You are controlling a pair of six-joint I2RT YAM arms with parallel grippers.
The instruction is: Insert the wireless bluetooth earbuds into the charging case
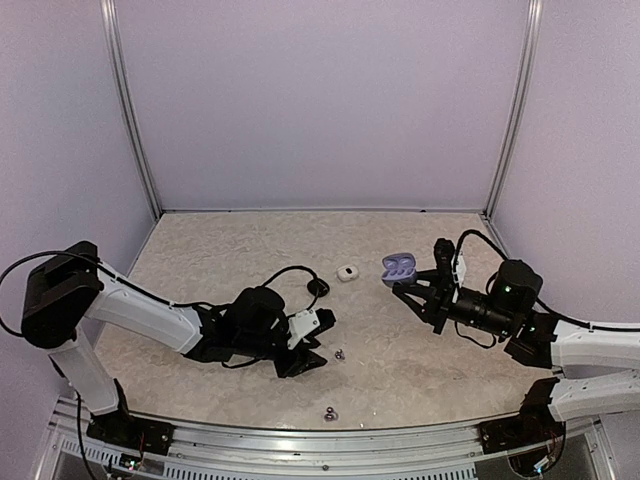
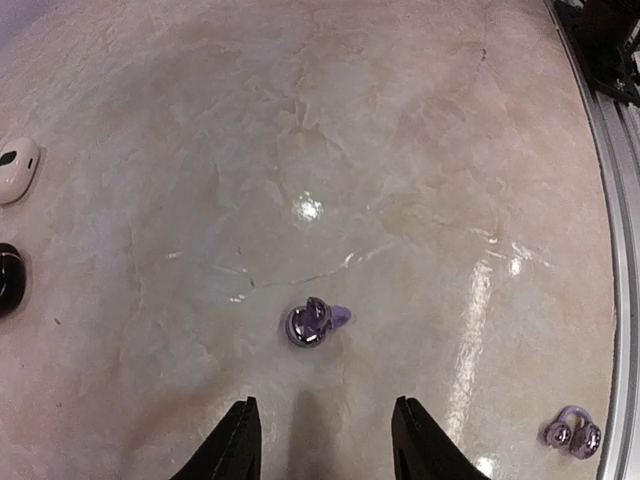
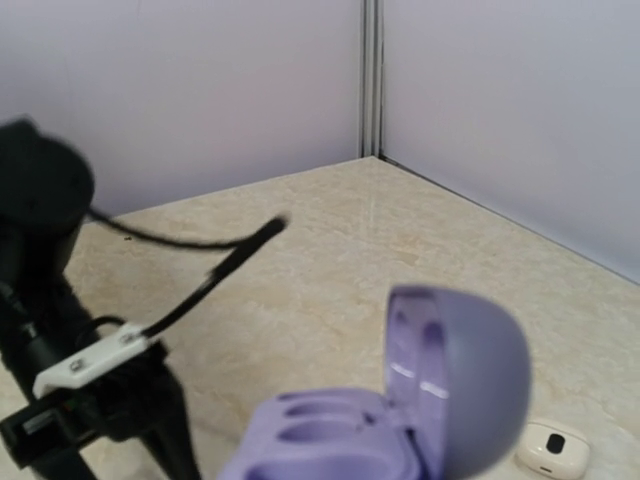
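One shiny purple earbud (image 2: 312, 322) lies on the table just beyond my left gripper, whose fingers stand apart with nothing between them. In the top view this earbud (image 1: 340, 354) is right beside the left gripper (image 1: 322, 354). A second earbud (image 1: 331, 414) rests near the table's front edge, and shows at the lower right of the left wrist view. My right gripper (image 1: 408, 292) is shut on the purple charging case (image 1: 399, 266), held above the table with its lid up. In the right wrist view the case (image 3: 455, 380) shows empty hollows; the right fingers are out of sight there.
A white case (image 1: 347, 272) sits on the table (image 1: 240, 250) behind the earbuds, between the two arms. A black round object sits on the table behind the left arm. The back and front right of the table are clear.
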